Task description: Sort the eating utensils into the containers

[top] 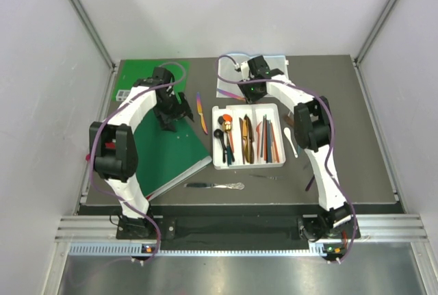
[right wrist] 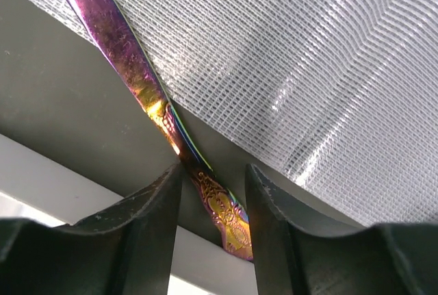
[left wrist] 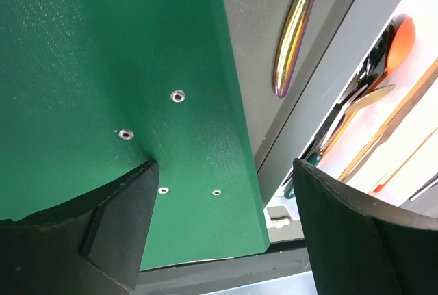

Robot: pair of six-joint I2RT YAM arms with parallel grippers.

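A knife with a purple-to-gold sheen [right wrist: 130,55] lies between the white mesh [right wrist: 308,69] and the tray wall. My right gripper stands around its patterned end, fingers part open, with a gap beside the metal. From above, the right gripper [top: 250,98] is at the tray's far edge. My left gripper is part open and empty over the green sheet [left wrist: 205,124]. A second rainbow knife [top: 201,113] lies just left of the white tray [top: 215,146]. Spoons [top: 228,127] and several knives [top: 244,137] fill the tray's compartments.
In front of the tray lie a dark-and-silver knife [top: 213,185] and a small fork [top: 265,176]. To its right are a white spoon [top: 291,142] and other pieces, partly under the right arm. The table's right side [top: 356,137] is otherwise clear.
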